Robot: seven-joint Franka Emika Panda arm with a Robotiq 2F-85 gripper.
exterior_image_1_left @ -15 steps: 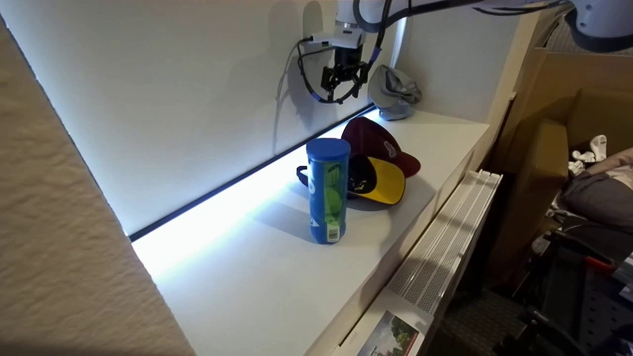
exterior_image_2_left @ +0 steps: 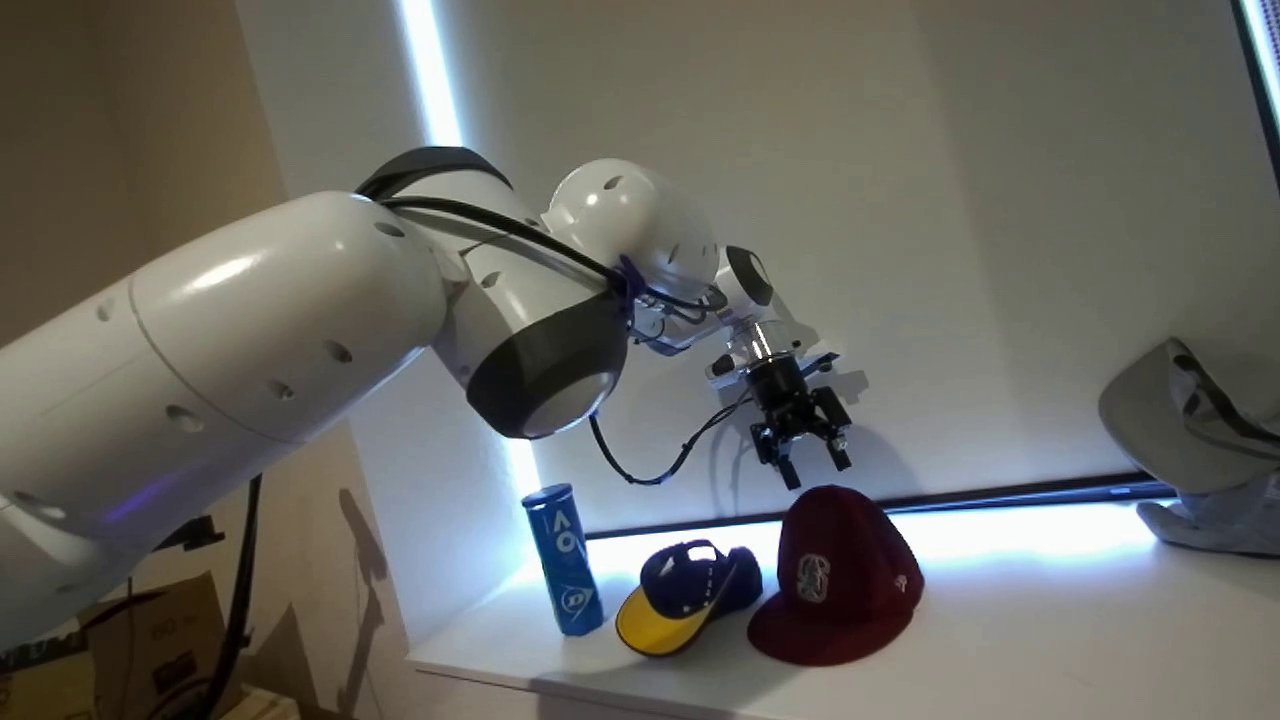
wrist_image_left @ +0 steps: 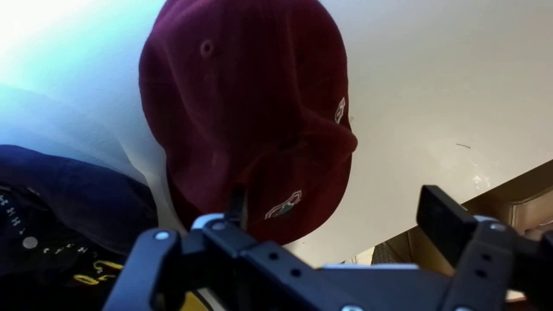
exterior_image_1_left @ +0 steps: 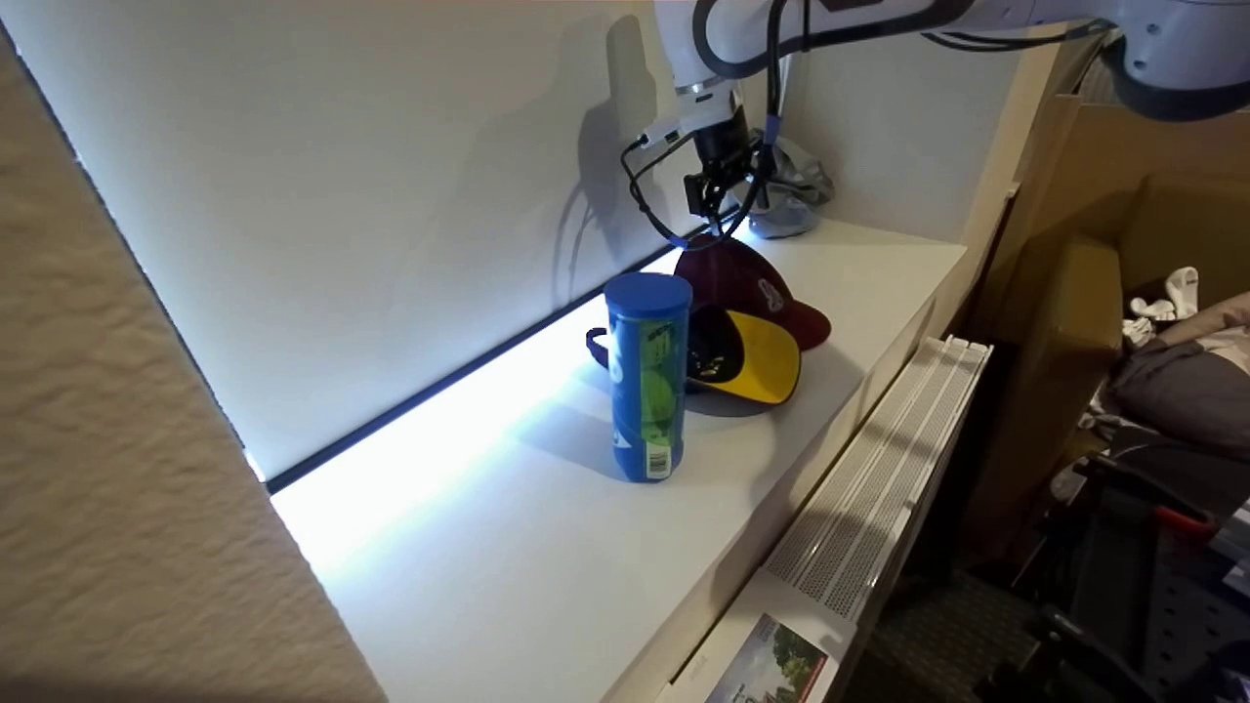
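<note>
A maroon cap (exterior_image_2_left: 843,576) rests on the white ledge, brim toward the ledge's front edge. Just above its crown my gripper (exterior_image_2_left: 816,475) hangs open, fingers pointing down, with nothing between them. From the wrist view, the maroon cap (wrist_image_left: 249,103) lies beyond the spread fingers, one dark finger (wrist_image_left: 446,223) over bare ledge and the other overlapping the cap's brim in the picture. Left of the maroon cap sits a navy cap with a yellow brim (exterior_image_2_left: 668,624). A blue tennis ball can (exterior_image_1_left: 647,381) stands upright beside that cap.
Grey caps (exterior_image_2_left: 1182,444) are piled at the ledge's far end against the wall. Bare ledge (exterior_image_1_left: 504,586) lies on the near side of the can. A radiator (exterior_image_1_left: 879,480) runs below the ledge's front edge. The wall stands close behind the gripper.
In exterior view 1 my gripper has come down and slightly right, closer to the maroon cap's crown, and tilted a little. The caps and the can have stayed in place.
</note>
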